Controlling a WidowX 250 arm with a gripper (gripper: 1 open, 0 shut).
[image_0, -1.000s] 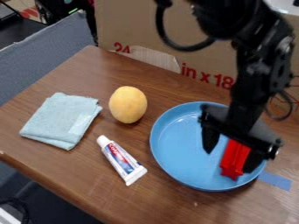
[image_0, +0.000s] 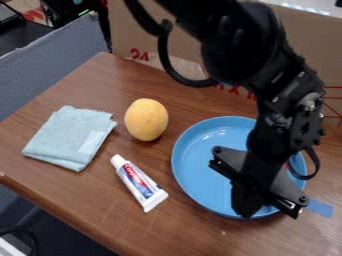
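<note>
My black gripper (image_0: 249, 190) is low over the right half of the blue plate (image_0: 198, 165). It looks shut, though its fingertips are partly hidden by its own body. The red object seen there earlier is hidden behind the gripper, and I cannot tell whether anything is between the fingers.
A yellow oval object (image_0: 146, 119) and a toothpaste tube (image_0: 138, 181) lie left of the plate. A folded light-blue cloth (image_0: 70, 135) is at the table's left. A cardboard box (image_0: 160, 45) stands along the back. The table's front left is clear.
The arm has come down and toward the front over the plate, and the gripper's fingers have drawn together. The red object has gone out of sight behind it.
</note>
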